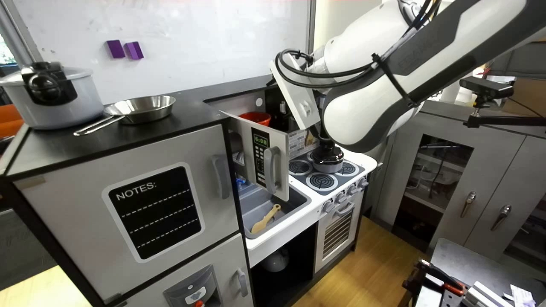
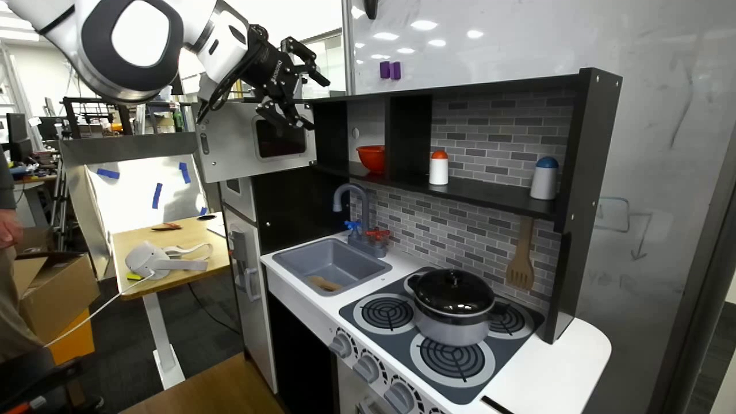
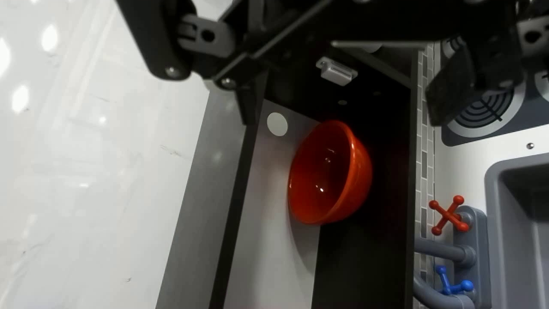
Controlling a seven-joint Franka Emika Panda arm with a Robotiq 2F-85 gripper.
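An orange-red bowl (image 3: 332, 177) sits inside the dark microwave compartment, and its rim (image 1: 256, 117) also shows behind the swung-out microwave door (image 1: 270, 156). In exterior view 2 the same bowl (image 2: 372, 159) appears at the left end of the shelf. My gripper is open, its fingers spread wide with nothing between them. In exterior view 2 the gripper (image 2: 317, 103) hangs in front of the open door, higher than the bowl and apart from it. Exterior view 1 hides the fingers behind the arm.
A lidded pot (image 2: 453, 303) stands on the stove. A wooden utensil (image 1: 266, 218) lies in the sink (image 1: 302, 200), beside the faucet (image 2: 365, 207). Two shakers stand on the shelf (image 2: 486, 190). A steel pan (image 1: 143, 109) rests on the cabinet top.
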